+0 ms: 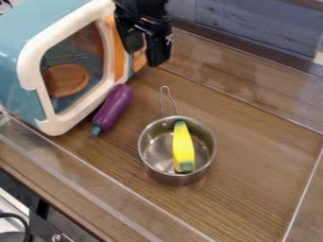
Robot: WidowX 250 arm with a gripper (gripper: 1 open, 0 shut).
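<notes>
My black gripper (pixel 149 49) hangs at the top centre, open, beside the right side of a toy oven (pixel 53 106) in teal and white with an orange panel. An orange round piece (pixel 66 77) is inside the oven. A purple eggplant (pixel 112 108) lies on the wooden counter along the oven's front. A steel pot (pixel 161 164) with a wire handle stands lower centre, holding a yellow corn or banana-like toy (pixel 183 146) with green ends.
The wooden counter (pixel 252 161) is clear to the right of the pot. A grey-blue wall (pixel 252 33) runs along the back. The counter's edge is at the lower left.
</notes>
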